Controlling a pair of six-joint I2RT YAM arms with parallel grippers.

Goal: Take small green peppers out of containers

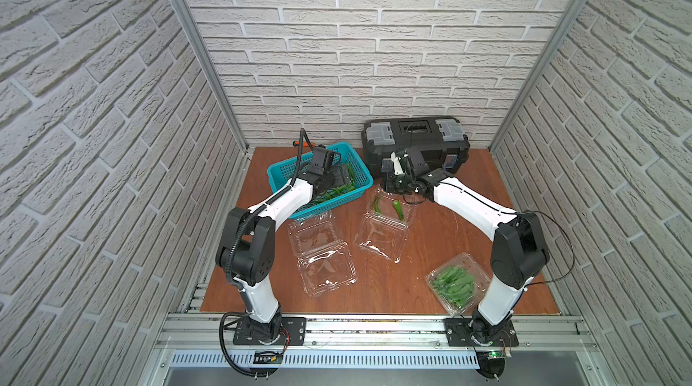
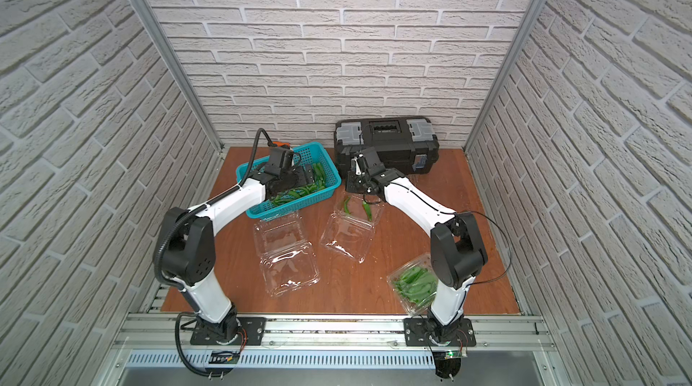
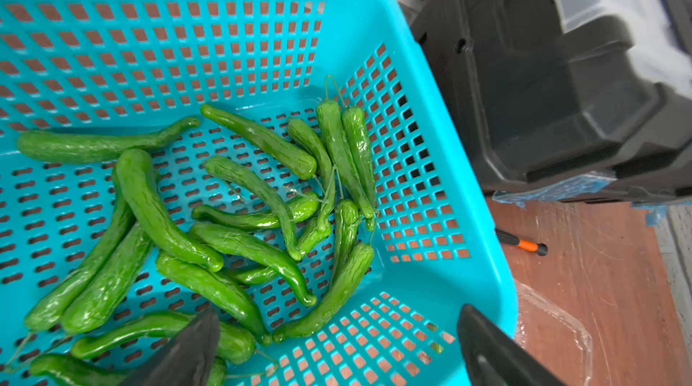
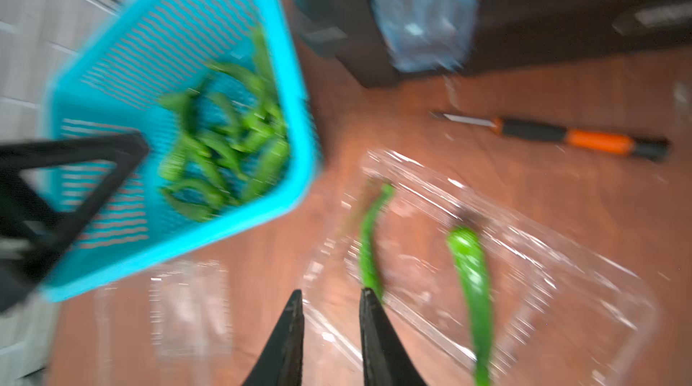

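Two green peppers, a thin one and a thicker one, lie in an open clear container near the table's middle. Over its far half hangs my right gripper. A narrow gap separates its fingertips in the right wrist view, and no pepper shows between them; whether anything is held lower down is hidden. Many peppers fill the floor of the turquoise basket. Above them my left gripper stands wide open, holding nothing. A closed-looking clear container with green peppers sits front right.
An empty clear container lies open at front left. Behind the work area stands a black toolbox, with an orange-handled screwdriver before it. Bare table lies between the middle and front-right containers.
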